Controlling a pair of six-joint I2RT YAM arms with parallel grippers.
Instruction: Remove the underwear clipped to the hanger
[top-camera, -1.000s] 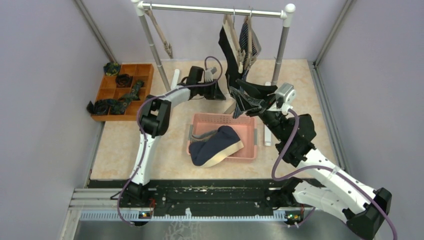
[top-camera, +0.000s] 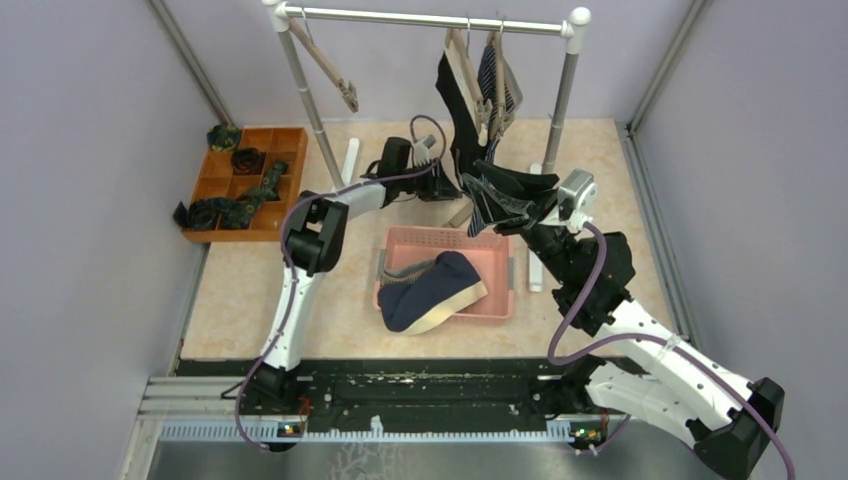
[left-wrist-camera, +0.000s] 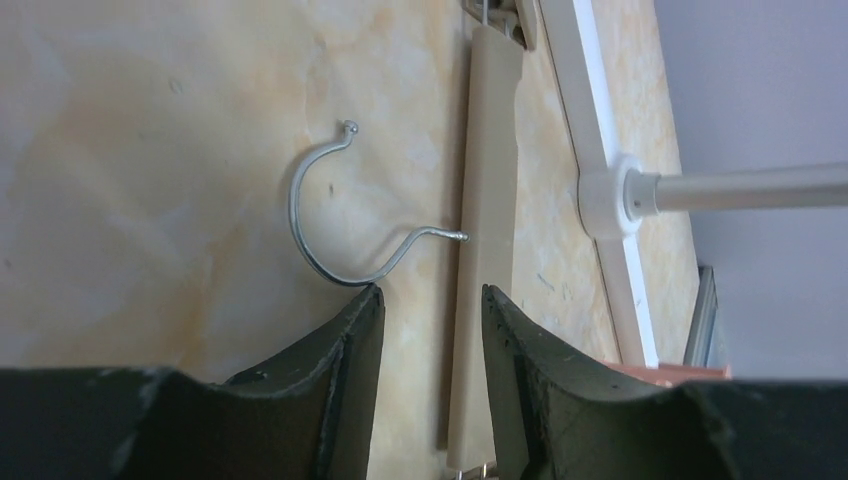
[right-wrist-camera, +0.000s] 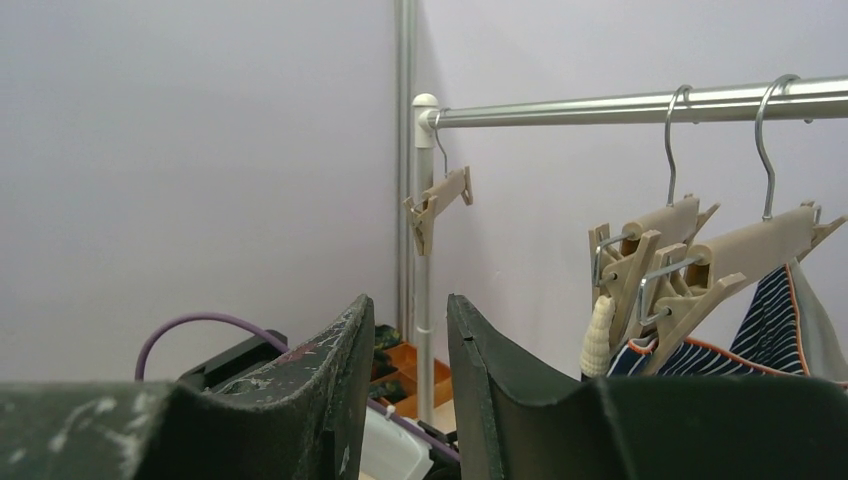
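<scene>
In the left wrist view my left gripper is open low over the table. A beige hanger (left-wrist-camera: 487, 200) lies there, and its metal hook (left-wrist-camera: 330, 273) curves beside the left fingertip; nothing visible is gripped. The right gripper has a gap between its fingers, holding nothing. In the right wrist view, two clip hangers to its right carry underwear: one holds a striped piece (right-wrist-camera: 765, 325), the other (right-wrist-camera: 668, 222) clips a cream-banded piece (right-wrist-camera: 597, 335). The top view shows the dark underwear (top-camera: 460, 110) hanging from the rail. Part of it is hidden near the right arm.
A pink basket (top-camera: 510, 303) holds dark underwear (top-camera: 430, 290). At the left stands an orange divided box (top-camera: 293, 150) with rolled items. An empty hanger (top-camera: 325, 68) hangs at the left of the white rail (top-camera: 400, 17). The front left tabletop is clear.
My left gripper has shifted slightly right, closer to the hanger on the table. The empty hanger at the rail's left has swung a little. The right arm has barely moved.
</scene>
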